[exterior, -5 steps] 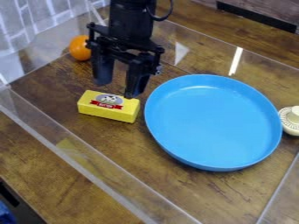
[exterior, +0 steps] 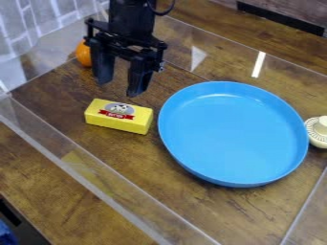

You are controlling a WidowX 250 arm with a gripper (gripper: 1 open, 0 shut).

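Observation:
The black gripper (exterior: 122, 75) hangs over the wooden table, above and behind a yellow box (exterior: 118, 116) with a red and white label. Its fingers point down with a gap between them, and I see nothing held. The box lies flat at the left of a large blue plate (exterior: 232, 132).
An orange round object (exterior: 83, 54) sits behind the gripper at the back left, partly hidden by it. A pale cream object (exterior: 316, 132) is at the right edge. The front left of the table and the back right are clear.
The gripper has moved up and a little to the left, away from the yellow box. The box and plate have not moved.

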